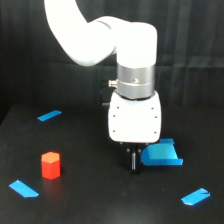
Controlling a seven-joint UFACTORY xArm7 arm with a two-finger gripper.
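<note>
A red-orange block point(50, 165) sits on the dark table, left of the arm. Well to the right of it and clear of it, my gripper point(134, 162) points downward, low over the table. Its dark fingers look close together against the dark surface, and whether they are open or shut does not show clearly. Nothing visible hangs from them. A blue square point(162, 154) lies flat on the table just right of the fingers, its left part partly covered by the white hand in this view.
Blue tape strips lie at the back left point(49, 115), front left point(23, 188) and front right point(195, 197). Bare table separates the block from the gripper, and the front middle is clear. A black curtain point(190, 60) hangs behind.
</note>
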